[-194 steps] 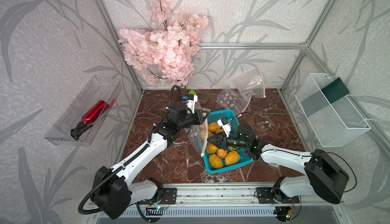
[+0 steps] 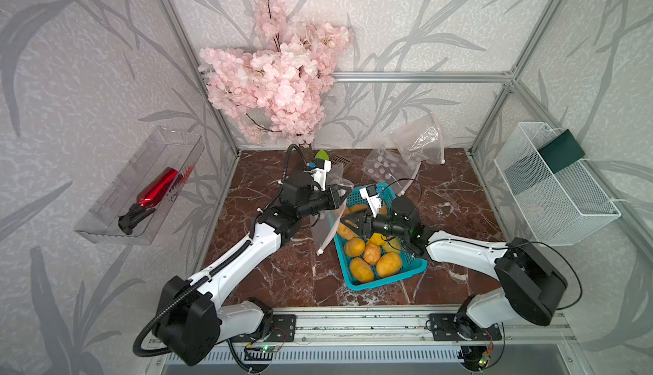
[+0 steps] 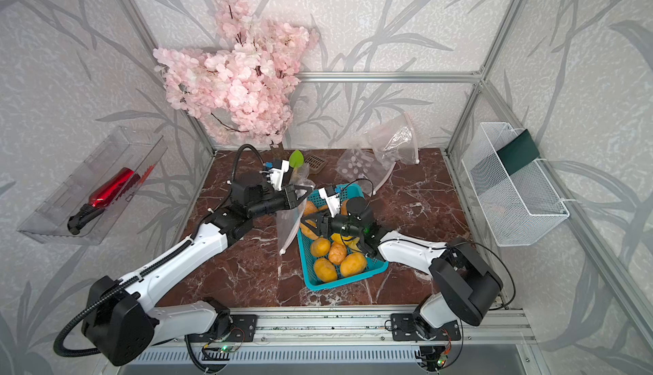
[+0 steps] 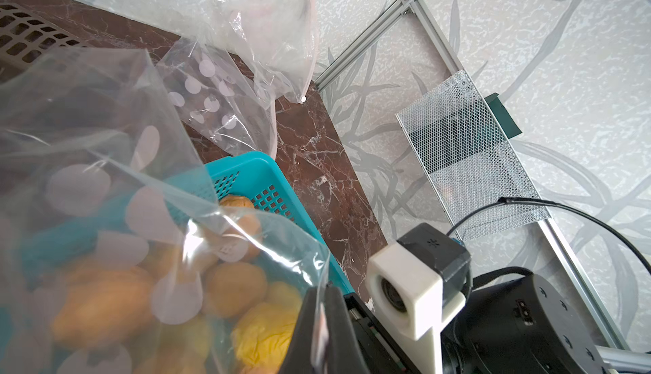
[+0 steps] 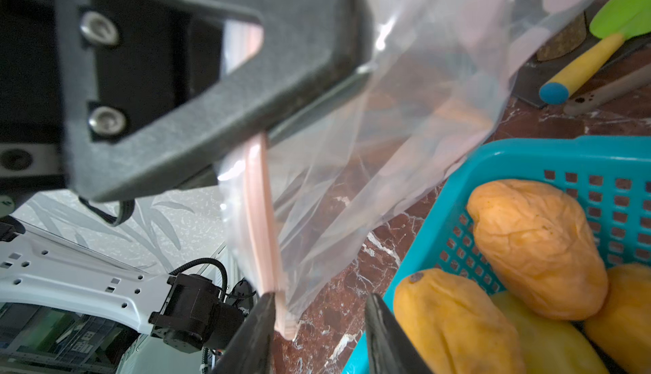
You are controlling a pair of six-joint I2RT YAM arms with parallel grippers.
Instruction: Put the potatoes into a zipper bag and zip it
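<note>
My left gripper (image 2: 340,194) is shut on the edge of a clear zipper bag (image 4: 108,170), which hangs down over the left side of the blue basket (image 2: 415,266). Its pale zip strip (image 5: 261,218) runs down from the fingers in the right wrist view. My right gripper is open, just right of the bag's hanging edge and over the basket, with nothing clearly between its fingers. Potatoes (image 2: 389,263) fill the basket, several wrinkled and yellow-orange.
More clear bags (image 2: 415,140) lie at the back right. A green-and-yellow tool (image 5: 576,62) and a brown slotted item (image 4: 27,35) are behind the basket. Wall baskets (image 2: 544,184) hang at both sides. The marble table is bare at front left and right.
My right gripper has risen and moved slightly back and left. The bag's lower edge has swung left. The left arm looks unchanged.
</note>
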